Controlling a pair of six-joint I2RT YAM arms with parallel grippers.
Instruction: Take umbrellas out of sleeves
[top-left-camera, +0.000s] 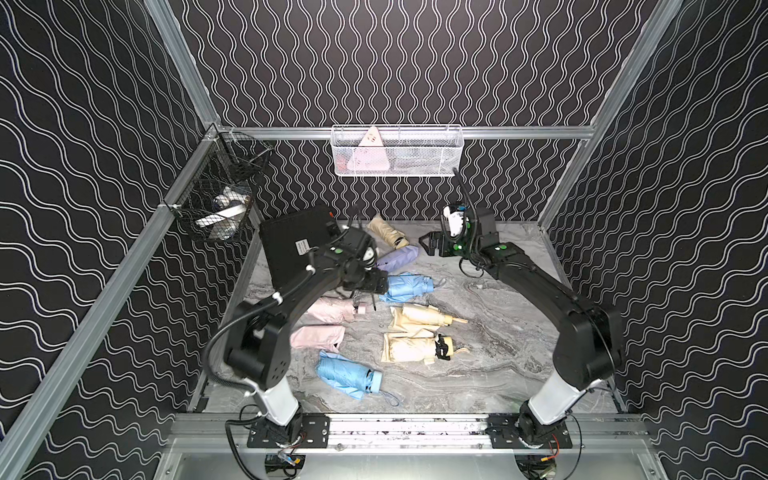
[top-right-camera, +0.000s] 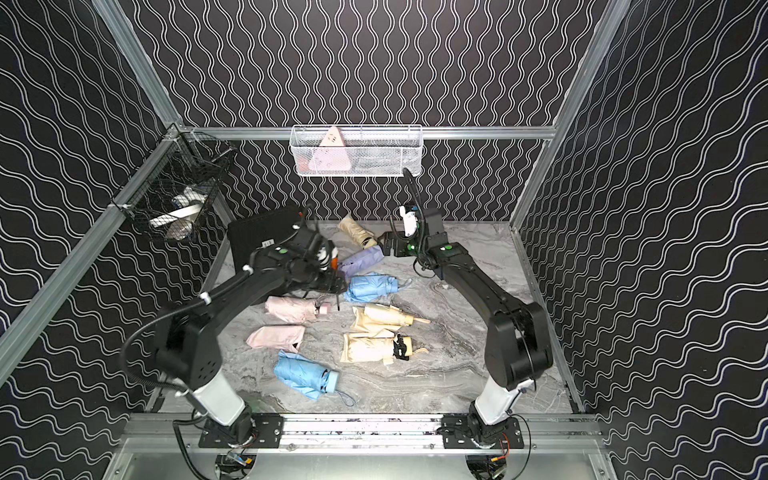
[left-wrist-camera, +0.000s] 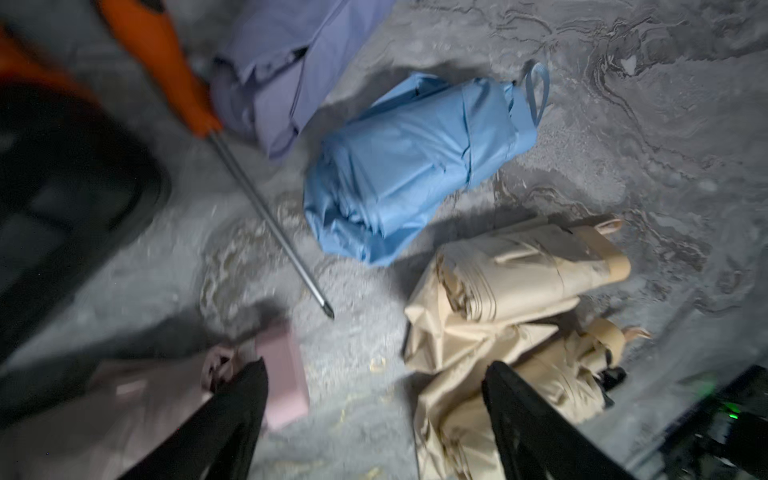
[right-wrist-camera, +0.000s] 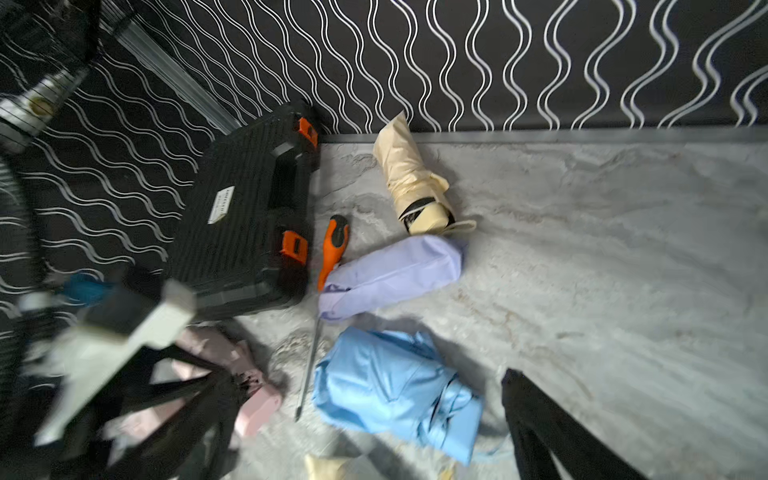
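Sleeved umbrellas lie in rows: blue (left-wrist-camera: 420, 160), lavender (right-wrist-camera: 400, 272), beige at the back (right-wrist-camera: 408, 176), two cream ones (top-left-camera: 420, 316) (top-left-camera: 412, 348), pink ones (top-left-camera: 332, 310) (top-left-camera: 316, 336) and a front blue one (top-left-camera: 348, 376). My left gripper hangs open over the middle-left of the table, beside a pink umbrella and the cream ones, nothing between its fingers. My right gripper (top-left-camera: 432, 244) is open at the back, right of the lavender umbrella, and empty.
A black toolbox (right-wrist-camera: 240, 224) sits at back left, with an orange screwdriver (right-wrist-camera: 336, 240) beside it. A white mesh basket (top-left-camera: 420, 160) and black wire baskets (top-left-camera: 212, 208) hang on the frame. The table's right side is clear.
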